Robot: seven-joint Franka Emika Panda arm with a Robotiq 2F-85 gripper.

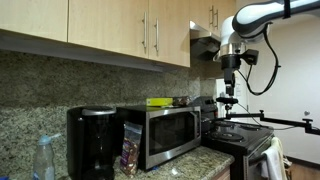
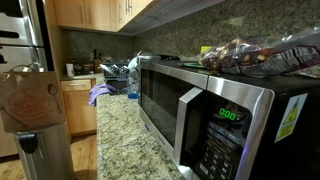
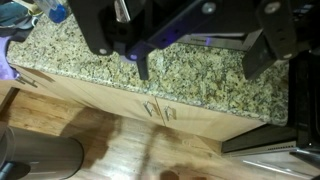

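Note:
My gripper stands open in the wrist view, its dark fingers (image 3: 142, 66) wide apart with nothing between them. Below it lies the speckled granite counter (image 3: 195, 78). In the first exterior view the arm reaches in from the right, and the gripper (image 1: 229, 102) hangs in the air in front of the stove side of the counter. A silver and black microwave (image 1: 172, 135) sits on that counter with its door shut. The second exterior view shows the microwave's door handle (image 2: 187, 125) and a lit green display (image 2: 229, 113).
A black coffee maker (image 1: 91, 145), a bag of food (image 1: 131, 148) and a water bottle (image 1: 43, 158) stand left of the microwave. Packages (image 2: 265, 53) lie on top of it. Wooden cabinets (image 1: 125, 28) hang above; the stove (image 1: 240, 140) is at the right.

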